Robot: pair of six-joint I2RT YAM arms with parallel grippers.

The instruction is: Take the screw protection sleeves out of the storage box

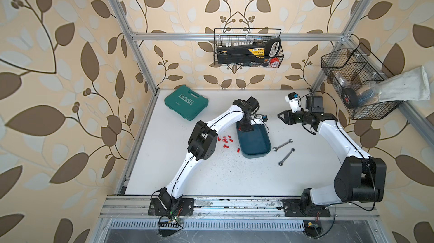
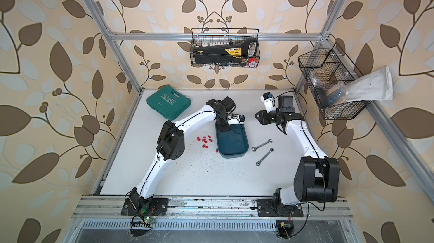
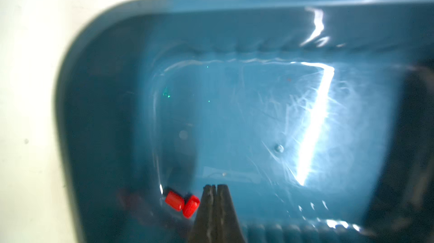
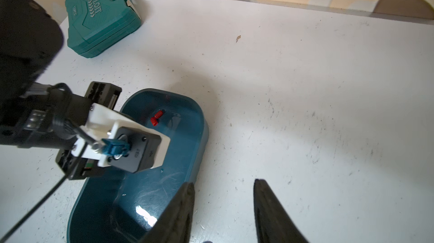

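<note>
The teal storage box [image 2: 232, 146] sits mid-table. Two red sleeves lie inside near a corner, with my left gripper shut just beside them, nothing seen between its fingers; in the right wrist view they show at the far end. More red sleeves [image 1: 225, 146] lie scattered on the table left of the box, one near its lower left side. My right gripper hangs to the right of the box, its fingers apart with only table visible between them.
Two wrenches [image 1: 286, 156] lie right of the box. A green case [image 1: 185, 102] sits back left. Wire baskets [image 2: 224, 48] hang on the back and right frame. The back right and front of the table are clear.
</note>
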